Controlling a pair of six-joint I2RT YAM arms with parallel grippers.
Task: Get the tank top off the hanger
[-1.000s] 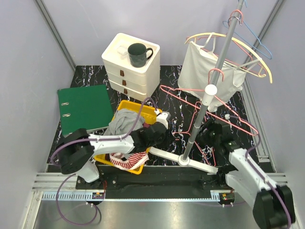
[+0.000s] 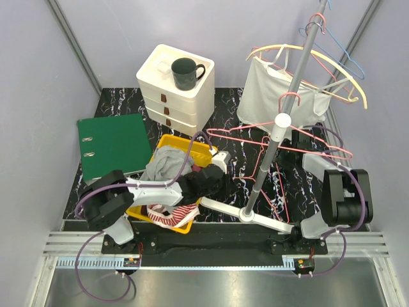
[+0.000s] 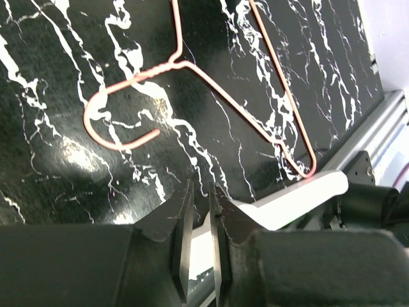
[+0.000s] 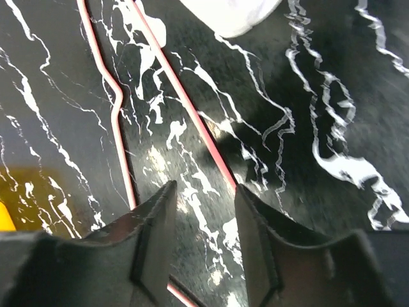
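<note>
The white tank top (image 2: 262, 96) hangs from a yellow hanger (image 2: 284, 47) on the grey stand at the back right. Below it and nearer to me, my right gripper (image 2: 285, 148) is low among the pink hangers; its fingers stand apart with nothing held between them in the right wrist view. A white shape (image 4: 231, 14) at the top of that view may be the tank top's lower part. My left gripper (image 2: 225, 185) is beside the yellow bin, well away from the tank top. Only a narrow empty gap parts its fingertips (image 3: 216, 195).
A pink hanger (image 3: 220, 91) lies on the black marbled surface. Another pink hanger (image 2: 239, 139) hangs on the stand pole (image 2: 291, 96) and crosses over the right gripper. The bin (image 2: 203, 153) holds clothes. A drawer unit (image 2: 166, 96) with a mug and a green folder (image 2: 115, 147) are behind and left.
My right arm has moved back from the front right, towards the tank top. The empty pink hanger on the stand has swung round. The left arm has shifted only slightly.
</note>
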